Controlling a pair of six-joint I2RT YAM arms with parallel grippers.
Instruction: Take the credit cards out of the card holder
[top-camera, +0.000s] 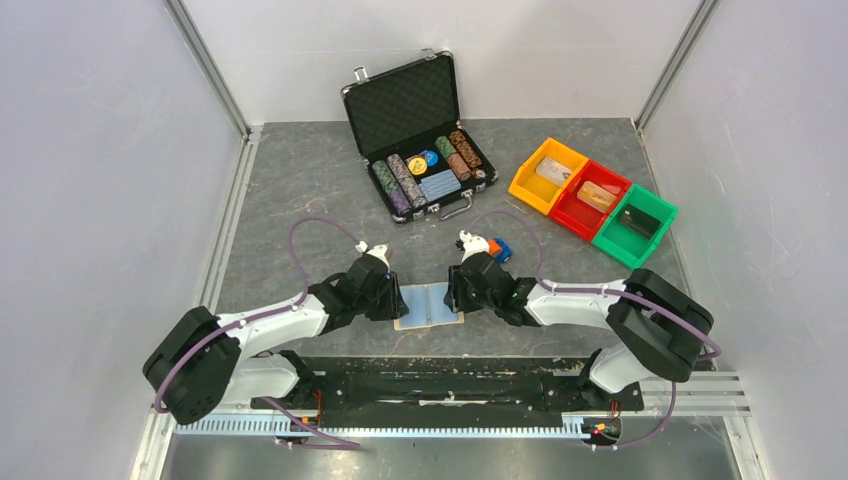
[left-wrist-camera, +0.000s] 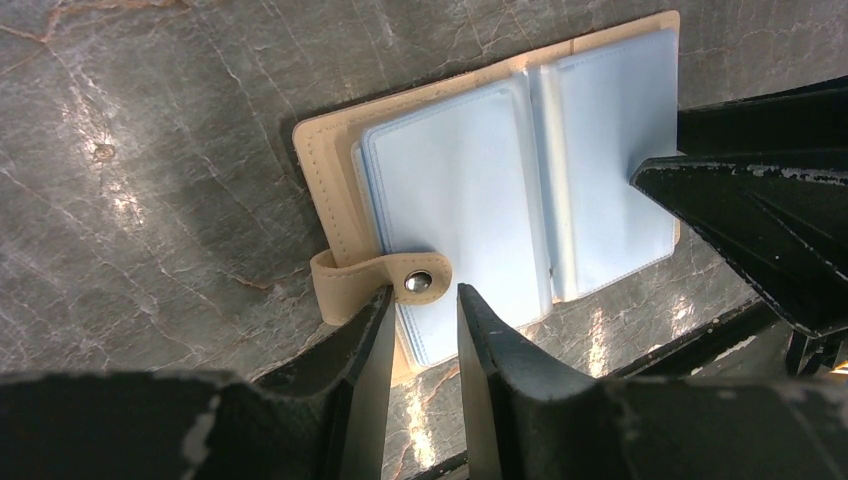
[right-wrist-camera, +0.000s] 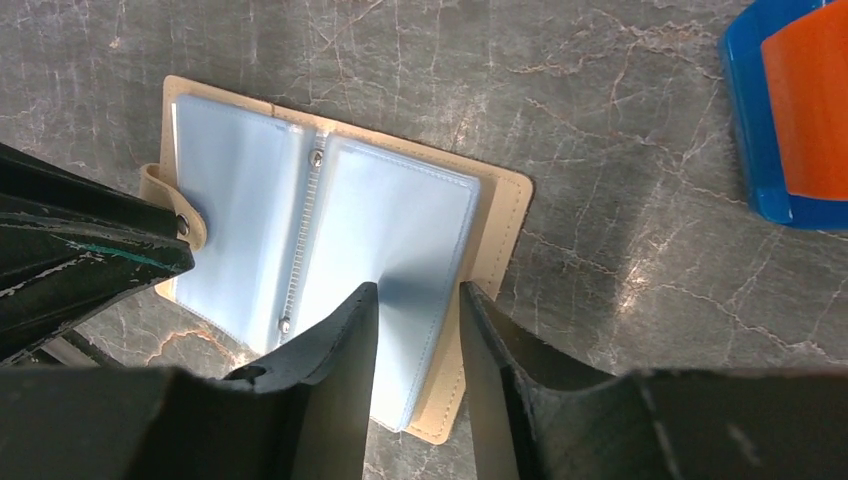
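The card holder (top-camera: 429, 304) lies spread open on the table between my two grippers, tan leather with pale blue plastic sleeves. In the left wrist view a tan strap (left-wrist-camera: 350, 277) with a metal snap folds over its left side. My left gripper is low at that edge by the strap, shut on the card holder, fingers with a gap between them. My right gripper stands part open over the opposite edge, one finger above the sleeve (right-wrist-camera: 400, 210), the other near the tan border. No separate credit card can be made out.
Right of the holder lies a blue and orange object (right-wrist-camera: 757, 140). Farther back stand an open chip case (top-camera: 420, 180) and yellow, red (top-camera: 567, 213) and green bins. Table left of the case is bare.
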